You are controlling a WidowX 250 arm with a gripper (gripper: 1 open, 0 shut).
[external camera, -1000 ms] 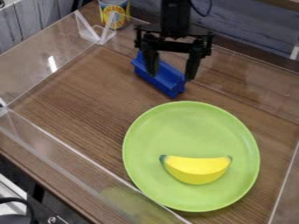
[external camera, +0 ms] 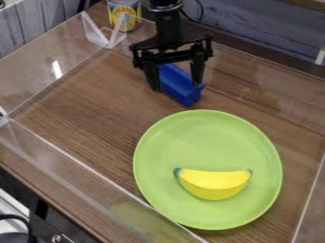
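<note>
My black gripper is at the top centre, open, its two fingers hanging around a blue block. The block lies on the wooden surface, partly hidden by the gripper. A yellow toy banana lies on a green plate in the lower middle.
A can with a yellow label stands at the top left. Clear plastic walls edge the left side. The wooden surface is free left of the plate and to the upper right.
My gripper has moved left to come over the blue block. The plate and banana have not moved.
</note>
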